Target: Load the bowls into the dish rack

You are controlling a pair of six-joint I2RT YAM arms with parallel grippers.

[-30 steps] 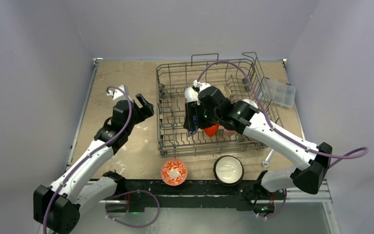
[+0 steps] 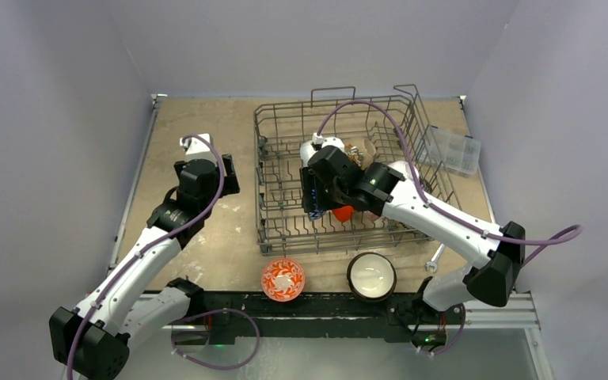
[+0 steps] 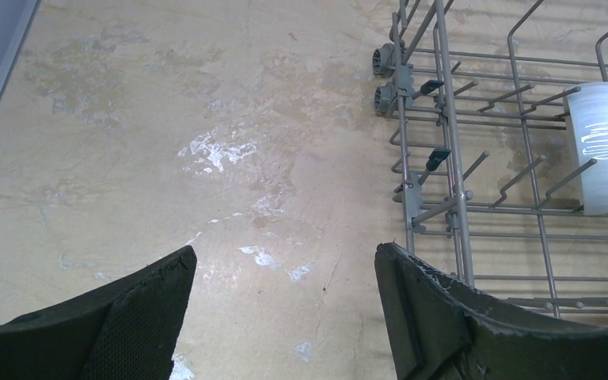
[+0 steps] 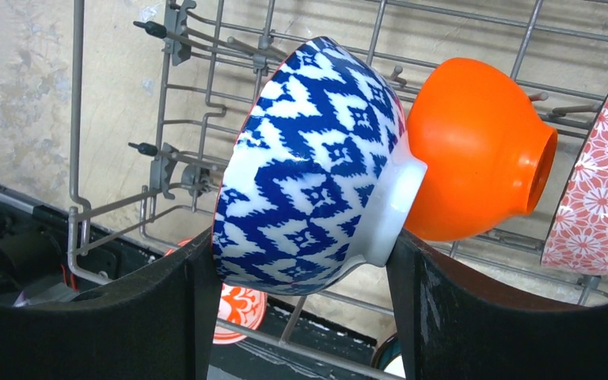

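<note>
A blue-and-white patterned bowl (image 4: 301,158) lies on its side in the dish rack (image 2: 285,111), between the fingers of my right gripper; whether they press on it is unclear. Beside it are an orange bowl (image 4: 475,150) and a pink floral bowl (image 4: 590,182); a white bowl (image 3: 606,146) also sits in the rack. Outside, at the front, stand an orange-patterned bowl (image 2: 283,279) and a dark-rimmed white bowl (image 2: 371,276). My left gripper is open and empty, above the bare counter left of the rack.
A clear plastic box (image 2: 459,154) and a wrench (image 2: 435,258) lie right of the rack. The counter (image 2: 190,119) left of the rack is clear apart from the left arm above it.
The left gripper has turned and drawn slightly left. The right arm has shifted slightly over the rack, with the blue bowl still at its gripper.
</note>
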